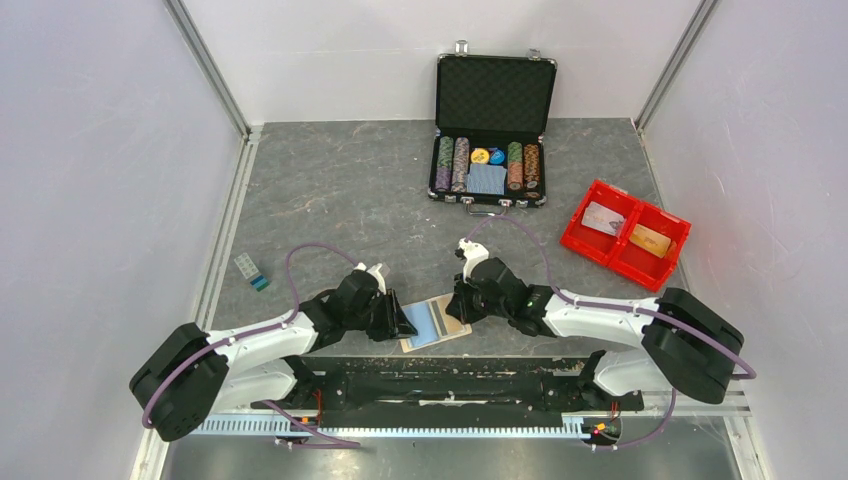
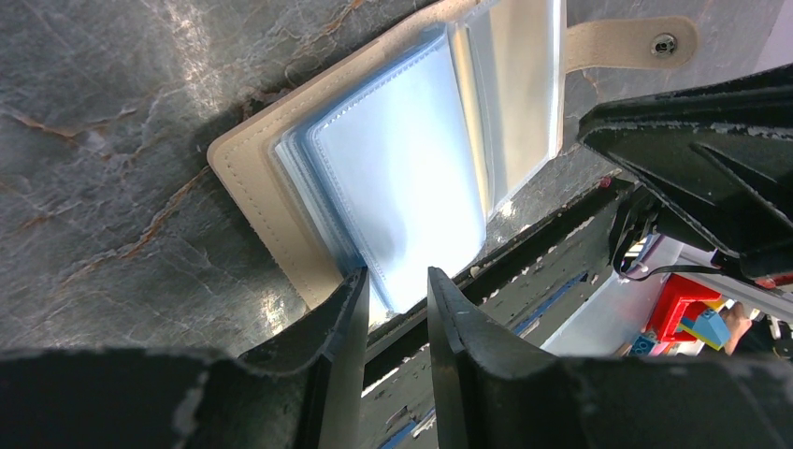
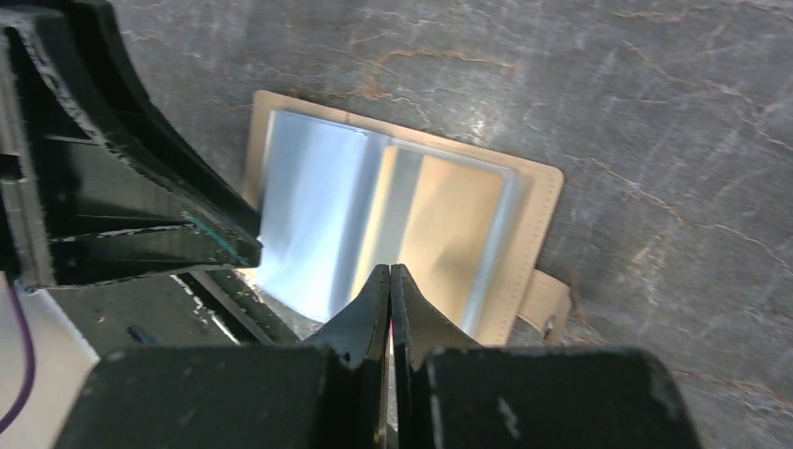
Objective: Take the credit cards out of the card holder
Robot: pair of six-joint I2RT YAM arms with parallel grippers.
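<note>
The tan card holder [image 1: 437, 323] lies open on the grey table between my two grippers, its blue-looking sleeve on the left and clear sleeves over tan on the right. My left gripper is part open at the blue sleeve's [image 2: 397, 168] lower edge; nothing is clearly held between its fingers. My right gripper is shut, fingertips together with nothing showing between them, over the clear sleeve [image 3: 449, 234]. Whether cards remain in the sleeves cannot be made out. A pale card [image 1: 602, 218] and an orange card [image 1: 650, 240] rest in separate compartments of the red box [image 1: 574, 238].
An open black case [image 1: 495, 95] of poker chips stands at the back. Some small grey and blue blocks [image 1: 251, 271] lie at the far left. Bare table spreads left and behind the holder; the table's front edge [image 1: 380, 357] is close to it.
</note>
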